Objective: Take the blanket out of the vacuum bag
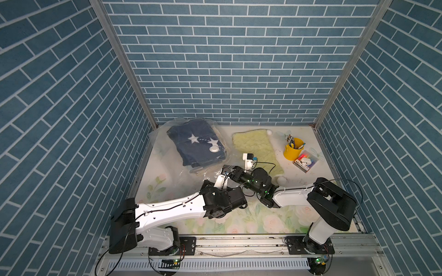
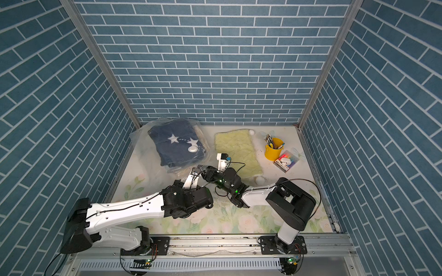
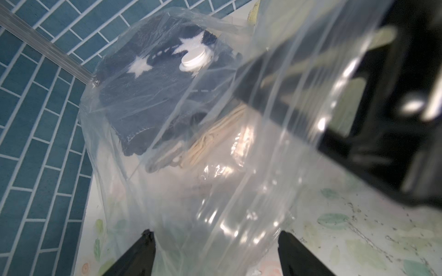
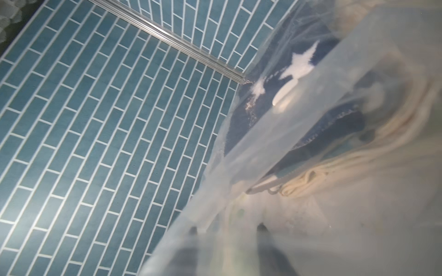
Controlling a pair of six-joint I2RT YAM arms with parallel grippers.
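The dark blue blanket [image 1: 188,142] with white stars lies folded inside the clear vacuum bag [image 3: 221,202] at the back left. A round white valve [image 3: 195,58] sits on the bag over the blanket. Cream folded edges [image 3: 214,135] show at the blanket's near side. My left gripper is open near the loose end of the bag, its fingers apart with film visible beyond and between them. My right gripper is also open; its fingers look hazy through plastic film across the view. From above, the two wrists are close together, hiding the fingertips.
A yellow-green quilted cloth [image 1: 255,147] lies flat at the back middle. To its right stand a yellow pen bucket [image 1: 293,149] and a small clear box [image 1: 304,161] of stationery. The front of the floral table [image 1: 271,223] is clear.
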